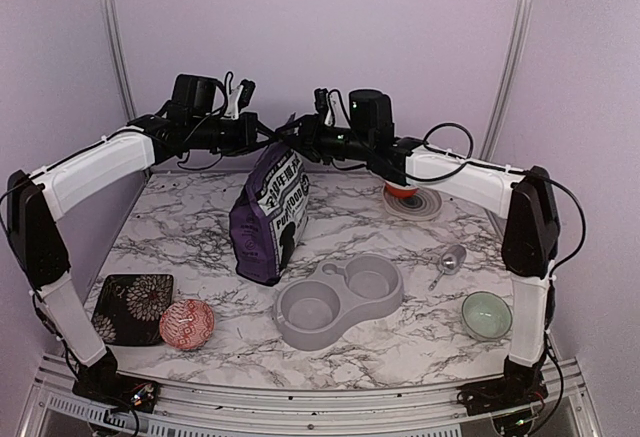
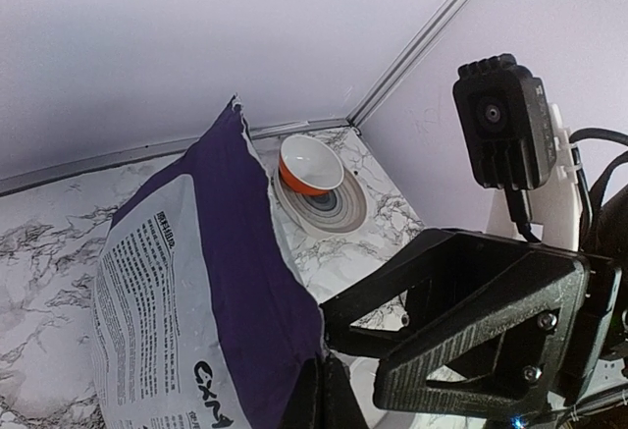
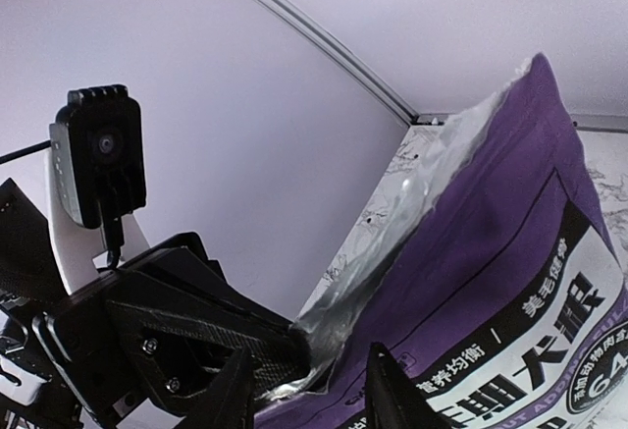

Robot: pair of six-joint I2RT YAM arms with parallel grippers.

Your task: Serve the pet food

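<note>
A purple pet food bag stands upright behind the grey double feeding bowl, which looks empty. My left gripper is shut at the bag's top edge; whether bag film is pinched there is hard to make out. In the left wrist view, its fingertips touch together beside the purple edge. From the right, my right gripper reaches the same top edge, part open, with the bag's rim between its fingers. A shiny metal scoop lies on the table to the right of the bowl.
Front left are a dark flowered tray and a red patterned bowl. A green bowl stands front right. At the back right, an orange-and-white bowl rests on a grey ringed plate. Table left of the bag is free.
</note>
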